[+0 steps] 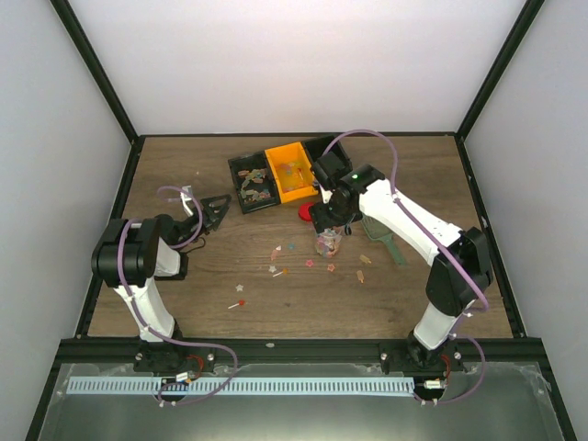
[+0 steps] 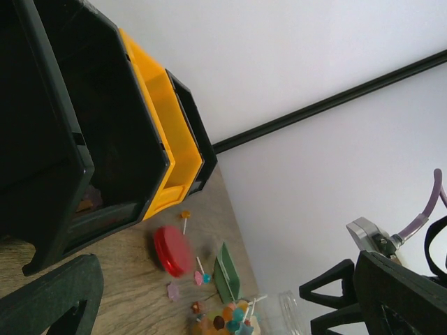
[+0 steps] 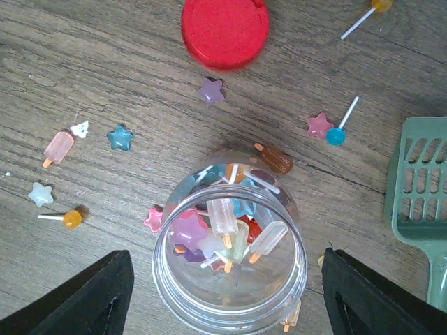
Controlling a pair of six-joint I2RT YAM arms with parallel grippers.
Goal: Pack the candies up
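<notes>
The clear jar (image 3: 230,307) stands uncapped, with several candies (image 3: 223,237) visible through its glass. My right gripper is over it, fingers (image 3: 98,293) well apart on either side, holding nothing. Away from the jar's mouth is the red lid (image 3: 225,31), slightly blurred; in the top view the lid (image 1: 306,211) appears left of the right gripper's tip. It looks tilted in the left wrist view, but it lies flat on the table. On the left side, my empty left gripper (image 1: 220,208) stays open, facing the bins.
Black and yellow bins (image 1: 292,191) line the back, some holding candies. A green slotted scoop (image 3: 419,188) lies right of the jar. Loose stars, lollipops (image 3: 72,219) and ice-pop candies (image 3: 59,148) surround the jar. The front table area is mostly bare.
</notes>
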